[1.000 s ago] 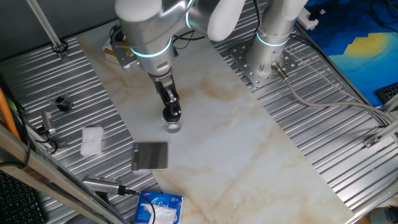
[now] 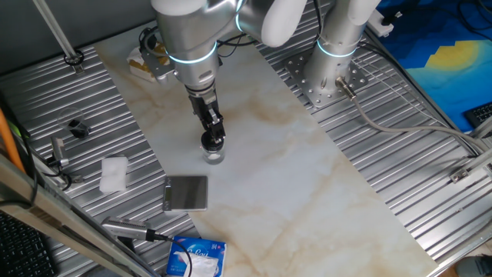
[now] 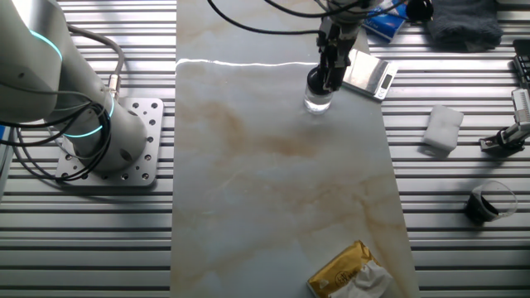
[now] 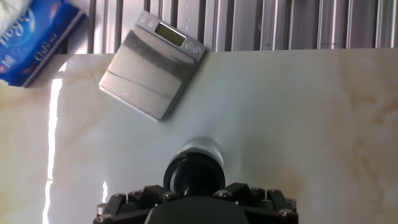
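A small clear jar with a black lid (image 4: 194,174) stands on the marble-patterned board. In exterior view 1 its glass body (image 2: 214,158) shows under the lid, and in exterior view 2 the clear base (image 3: 317,104) shows too. My gripper (image 2: 214,135) points down at the lid from above. At the bottom of the wrist view, the black fingers (image 4: 239,193) lie to both sides of the lid's near edge. Whether they press on it cannot be made out. A silver scale (image 4: 152,68) lies flat beyond the jar, apart from it.
A blue packet (image 2: 201,254) lies near the scale. A gold packet (image 3: 346,269) sits at the board's other end. On the slatted table are a white block (image 3: 444,127) and a clear cup with dark contents (image 3: 489,203). The board's middle is free.
The arm and gripper have shifted slightly to the right in exterior view 1 over the last second. The jar and scale appear unmoved.
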